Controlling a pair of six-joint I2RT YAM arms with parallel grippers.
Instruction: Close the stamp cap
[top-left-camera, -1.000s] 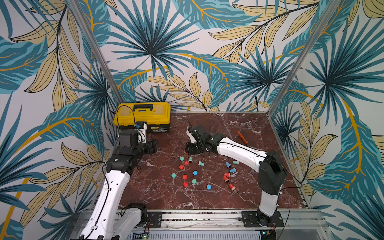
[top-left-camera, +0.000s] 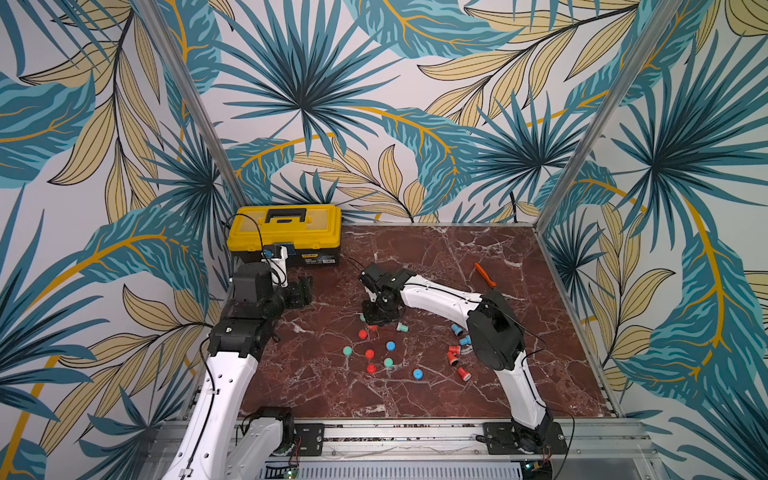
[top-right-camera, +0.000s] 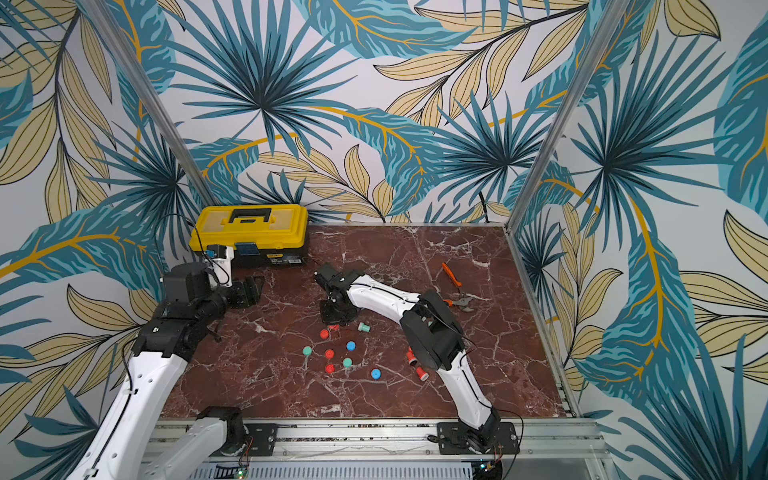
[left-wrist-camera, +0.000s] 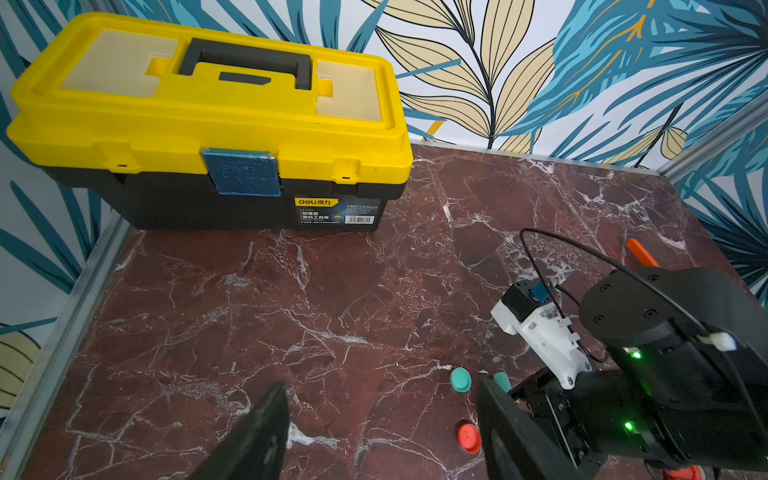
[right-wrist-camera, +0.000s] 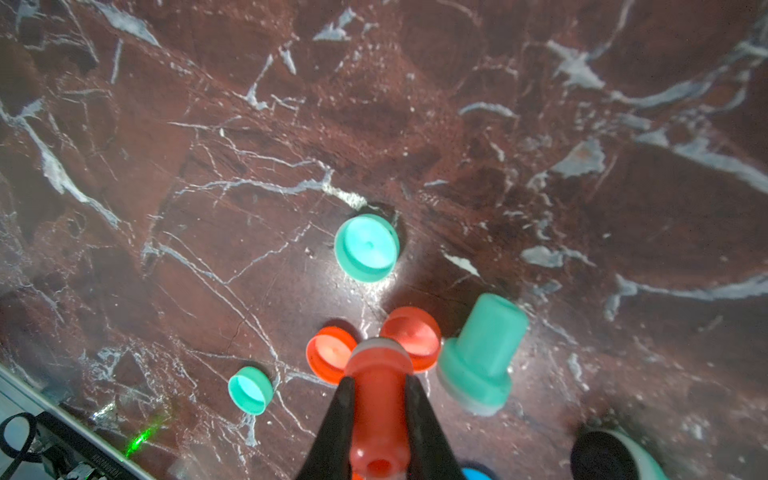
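Observation:
In the right wrist view my right gripper is shut on a red stamp (right-wrist-camera: 381, 408), held over the table. Right behind the stamp's far end lies an open red cap (right-wrist-camera: 413, 334), partly covered by it; whether they touch I cannot tell. Another red cap (right-wrist-camera: 329, 354) sits just left, and green caps (right-wrist-camera: 367, 247) lie around. A green stamp (right-wrist-camera: 486, 348) is close on the right. My left gripper stands open and empty, raised in front of the yellow toolbox.
The yellow toolbox (top-left-camera: 284, 228) fills the back left corner. Several red stamps (top-left-camera: 464, 373) and blue stamps (top-left-camera: 457, 329) lie right of the caps, near the right arm. Orange-handled pliers (top-left-camera: 485, 275) rest at the back right. The left table area is otherwise bare.
My right gripper has come left and toward the front, over the far end of the group of caps. The left arm has shifted only slightly.

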